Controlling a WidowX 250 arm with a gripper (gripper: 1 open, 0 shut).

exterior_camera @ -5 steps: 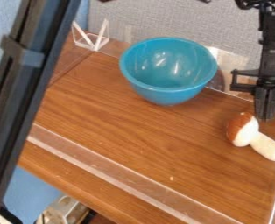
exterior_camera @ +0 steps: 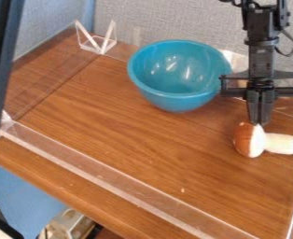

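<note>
A toy mushroom (exterior_camera: 250, 140) with an orange-brown cap and white stem lies on its side at the right of the wooden table. Just above it, my black gripper (exterior_camera: 258, 119) points down with its fingertips close to the cap; it looks shut, and nothing clearly shows between its fingers. A teal bowl (exterior_camera: 178, 75) stands empty to the left of the gripper, toward the back wall.
A white wire-like bracket (exterior_camera: 95, 37) stands at the back left corner. Clear strips run along the table's left and front edges. A dark frame crosses the far left of the view. The middle and front of the table are free.
My gripper has moved left, to above the mushroom's cap. The mushroom has shifted slightly, its stem now pointing more to the right. The dark frame at the left shows less.
</note>
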